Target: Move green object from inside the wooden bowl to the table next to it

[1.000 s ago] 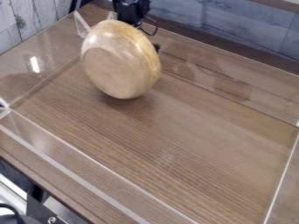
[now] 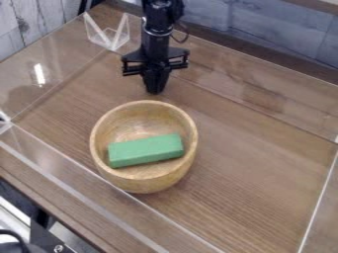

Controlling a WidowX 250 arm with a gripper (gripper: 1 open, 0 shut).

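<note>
A green block (image 2: 146, 150) lies inside the wooden bowl (image 2: 111, 126), toward its front wall. The bowl sits upright with its opening facing up. My dark gripper (image 2: 154, 87) points down just behind the bowl's far rim, away from the green block. Its fingertips are small and dark here, and they neither touch nor pinch the rim.
The brown table (image 2: 251, 148) is bare to the bowl's right. At the back left, near the arm, stands a clear angular object (image 2: 109, 32). Dark equipment (image 2: 38, 232) fills the lower left corner beyond the table edge.
A second ago the bowl was tilted steeply on its side near the gripper; now it is level and lower in view, with the green block visible inside. My gripper has moved slightly to the right.
</note>
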